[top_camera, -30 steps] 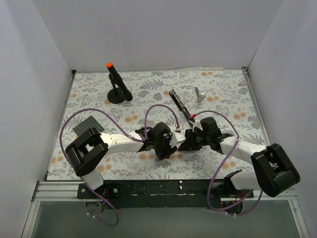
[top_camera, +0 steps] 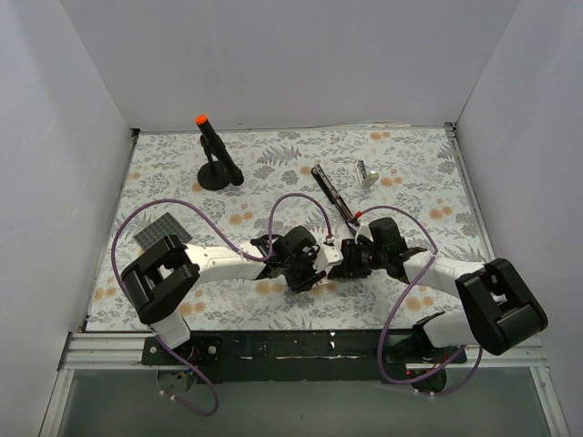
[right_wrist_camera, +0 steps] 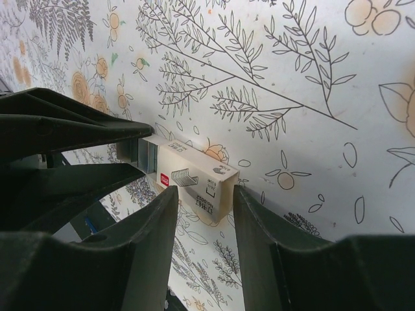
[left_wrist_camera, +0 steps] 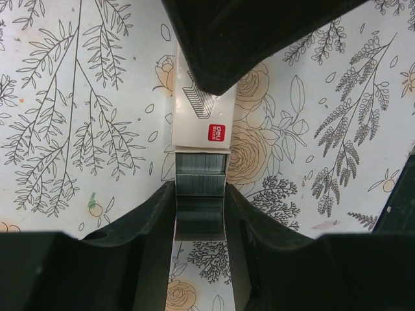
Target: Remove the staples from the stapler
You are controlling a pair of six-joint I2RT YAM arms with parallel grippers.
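Observation:
A small white staple box (left_wrist_camera: 202, 123) with a red logo is held above the patterned mat. Joined to it is a dark segmented piece (left_wrist_camera: 200, 175), which my left gripper holds between its shut fingers. In the right wrist view the same box (right_wrist_camera: 194, 178) sits low in the middle, with my right gripper at its near end, one finger each side; whether it grips it I cannot tell. The dark fingers of the left gripper reach in from the left there. In the top view both grippers meet near the front middle.
A long black stapler (top_camera: 332, 191) lies behind the grippers, with a small pale object (top_camera: 364, 177) right of it. A black stand (top_camera: 219, 155) with an orange top is at back left, a dark grey pad (top_camera: 164, 232) at left.
The right arm has shifted very slightly at the front right. The left arm has shifted very slightly to the right.

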